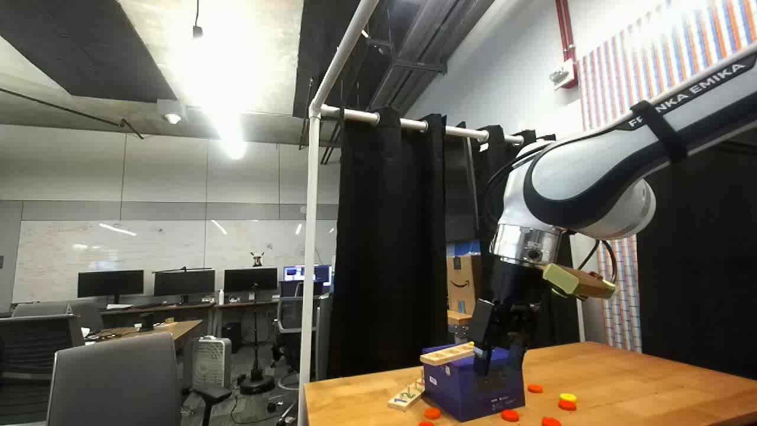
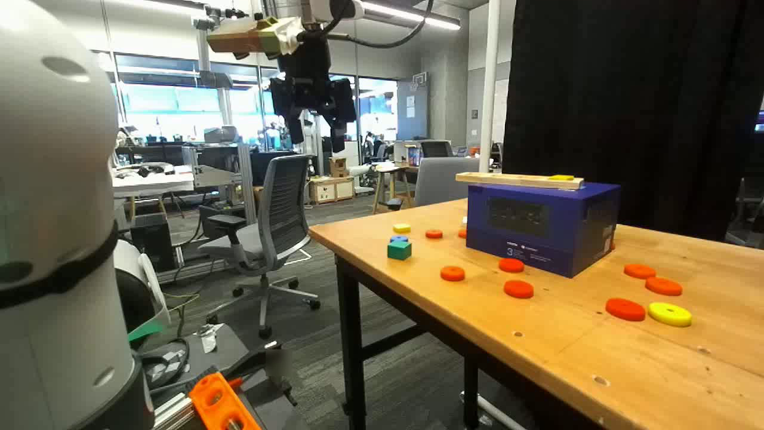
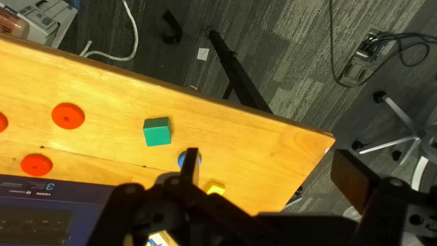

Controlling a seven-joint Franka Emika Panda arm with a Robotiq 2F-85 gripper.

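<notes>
My gripper is open, its fingers wide apart with nothing between them. In exterior view 2 the gripper hangs well above table height, left of the purple box. The wrist view looks down on a table corner, where a green cube, a blue piece partly hidden by a finger, and a yellow piece lie. A wooden board rests on top of the box, bearing a yellow piece. Several orange discs are scattered around the box.
A yellow disc lies beside an orange one. Left of the box in exterior view 1, a numbered wooden strip sits on the table. The table's edge drops to the floor near the green cube. An office chair stands beyond that edge.
</notes>
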